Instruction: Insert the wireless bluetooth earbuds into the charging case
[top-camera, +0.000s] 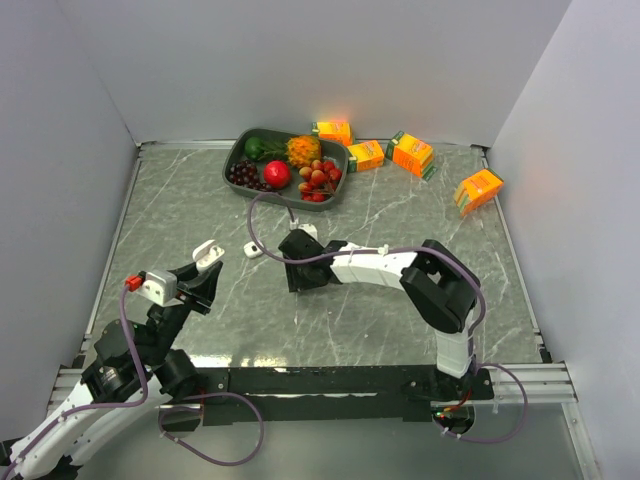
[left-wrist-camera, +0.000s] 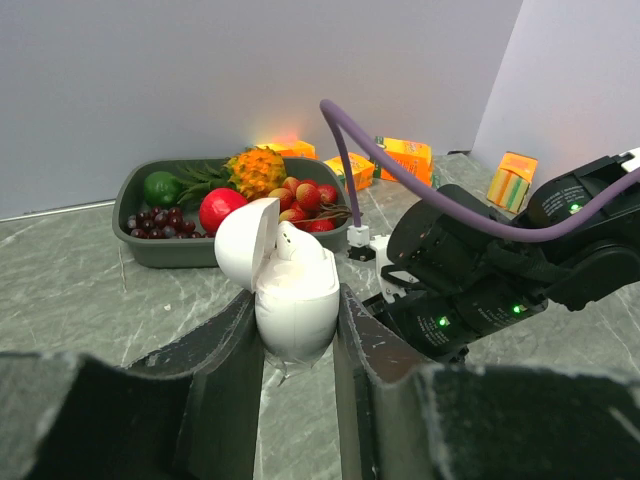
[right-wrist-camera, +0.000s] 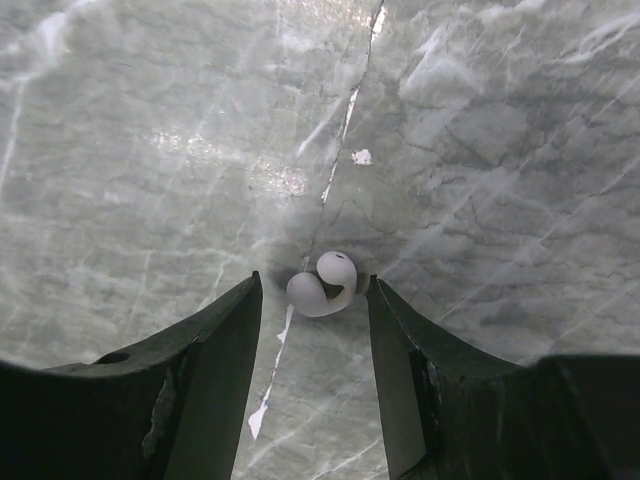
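My left gripper is shut on the white charging case (left-wrist-camera: 300, 300), held upright with its lid flipped open above the table's left-front area. My right gripper points down at the table in the right wrist view, its fingers apart on either side of a small white earbud (right-wrist-camera: 307, 294), just short of its rounded body. In the top view a small white piece (top-camera: 253, 249) lies left of the right gripper; whether it is an earbud is hard to tell.
A grey tray (top-camera: 232, 181) of fruit stands at the back, with several orange boxes (top-camera: 410, 150) to its right. The grey marble table (top-camera: 190, 220) is clear around the left and middle. A purple cable arches over the right arm.
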